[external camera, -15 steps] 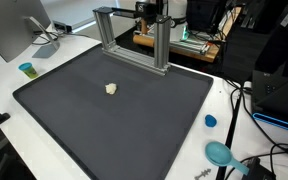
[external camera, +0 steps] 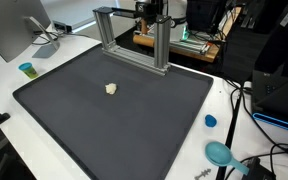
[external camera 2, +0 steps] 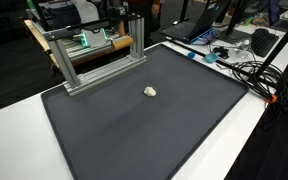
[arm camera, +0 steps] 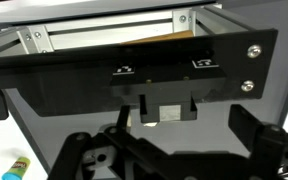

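My gripper stands open in the wrist view, its dark fingers (arm camera: pixel 259 135) spread wide to either side. Between and beyond them is a black block (arm camera: pixel 166 84) with a silver square face, on a black bar (arm camera: pixel 54 75). Nothing shows held. An upright metal frame (external camera: pixel 134 55) stands at the back edge of the dark mat (external camera: pixel 104 125); exterior view 2 shows the same frame (external camera 2: pixel 99 72) at the left. A small pale lump (external camera: pixel 111 88) lies alone on the mat. The arm is largely cut off at the top of the exterior views.
A green and blue cup (external camera: pixel 27 70) stands left of the mat. To its right lie a blue round piece (external camera: pixel 210 121) and a turquoise ladle-like item (external camera: pixel 224 156). Black cables (external camera 2: pixel 254 72) tangle beyond the mat's far right corner. Most of the mat is clear.
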